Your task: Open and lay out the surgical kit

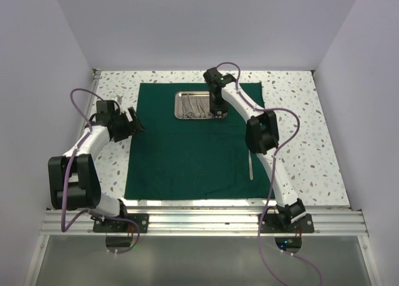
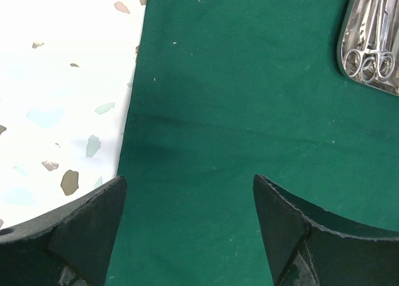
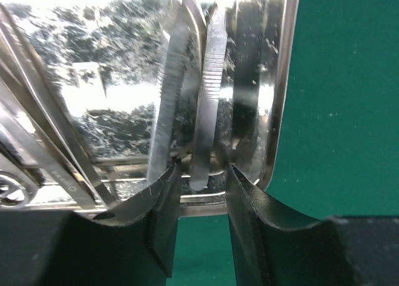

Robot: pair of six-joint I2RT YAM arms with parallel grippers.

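The metal tray of surgical instruments rests on the green cloth. My right gripper is open over the tray's right end, fingertips either side of the end of a flat metal handle; other handles and ringed instruments lie to its left. A single slim instrument lies on the cloth at the right. My left gripper hangs open over the cloth's left edge, nothing between its fingers, with ringed scissor-like instruments in the tray's corner ahead of it to the right.
The speckled white table borders the cloth on both sides. Most of the cloth's middle and front is bare. The right arm stretches over the cloth's right part.
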